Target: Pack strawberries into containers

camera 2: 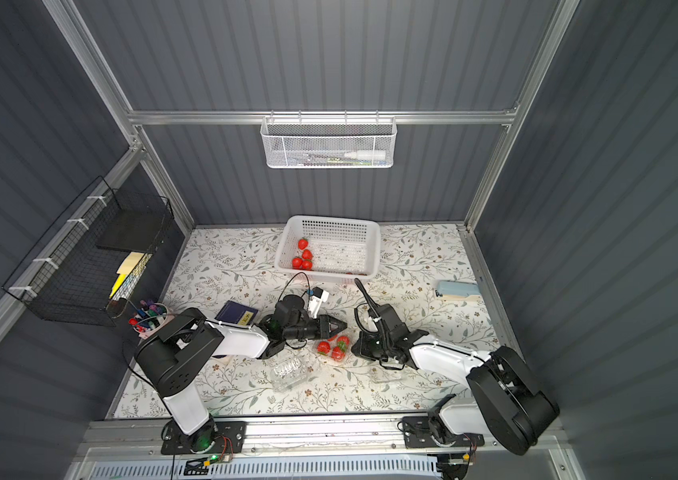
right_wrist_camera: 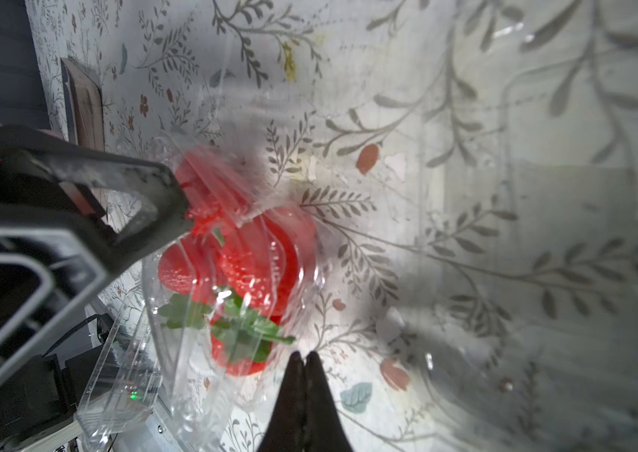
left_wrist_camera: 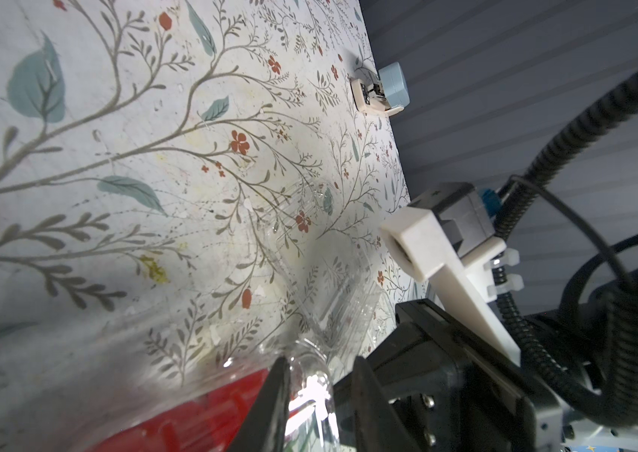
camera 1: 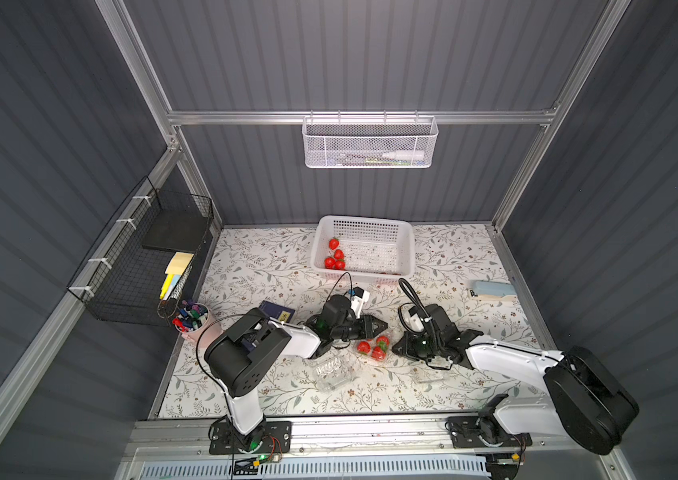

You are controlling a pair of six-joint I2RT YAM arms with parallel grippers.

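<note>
A clear container holding several red strawberries [camera 1: 378, 353] stands on the table between my two grippers; the strawberries [right_wrist_camera: 251, 260] and green leaves show through its plastic in the right wrist view. My left gripper [camera 1: 383, 326] is at the container's far side, its fingers a little apart. Clear plastic [left_wrist_camera: 309, 376] shows between or just behind them in the left wrist view. Just right of the container, my right gripper is shut, with nothing seen between its fingertips. More strawberries [camera 1: 339, 263] lie in the left part of the white basket [camera 1: 403, 249].
An empty-looking clear container [camera 1: 335, 373] lies to the front left. Another clear piece [camera 1: 428, 374] is partly visible below the right gripper. A dark blue box [camera 1: 276, 312], a pink pen cup [camera 1: 202, 326] and a light blue item [camera 1: 493, 289] stand farther out. The right back table has the light blue item on it.
</note>
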